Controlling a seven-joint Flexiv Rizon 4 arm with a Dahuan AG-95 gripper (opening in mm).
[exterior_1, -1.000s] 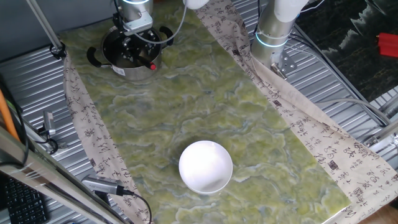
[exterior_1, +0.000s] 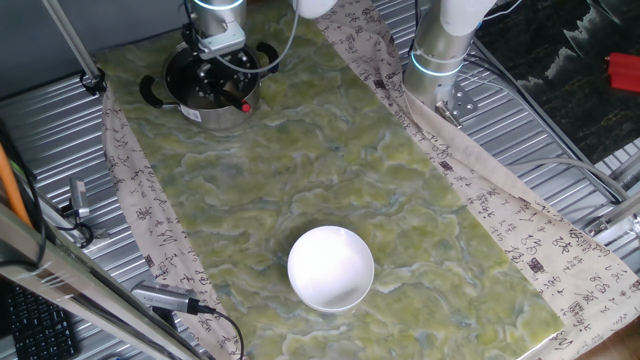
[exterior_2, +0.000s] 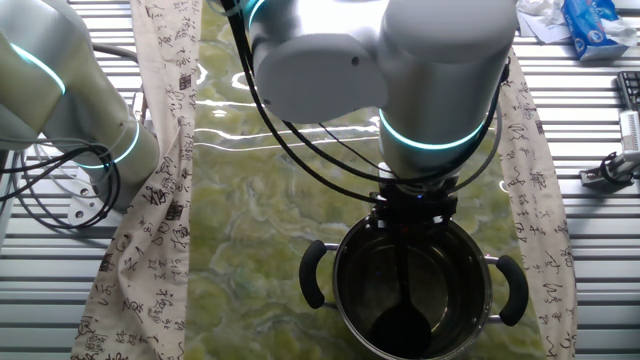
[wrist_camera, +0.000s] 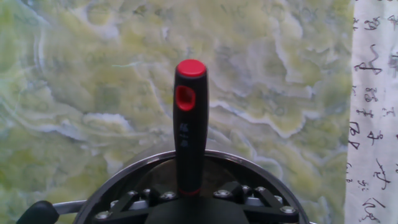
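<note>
A steel pot (exterior_1: 215, 118) with two black handles stands at the far left of the table in exterior view 1. Inside it is a black utensil, whose rounded head (exterior_2: 400, 332) lies low in the pot in exterior view 2. Its black handle (wrist_camera: 190, 134) with a red tip rises past the rim in the wrist view. My gripper is over the pot, its fingers close in on both sides of the handle, and looks shut on it. The contact itself is partly hidden. A white bowl (exterior_1: 331, 268), apparently empty, sits apart toward the near end.
A green marbled mat (exterior_1: 330, 170) covers the table over a cloth (exterior_1: 480, 215) with dark writing. Between pot and bowl the mat is clear. My own arm's base (exterior_1: 436, 65) stands at the right edge. A small camera (exterior_1: 165, 298) with a cable sits at lower left.
</note>
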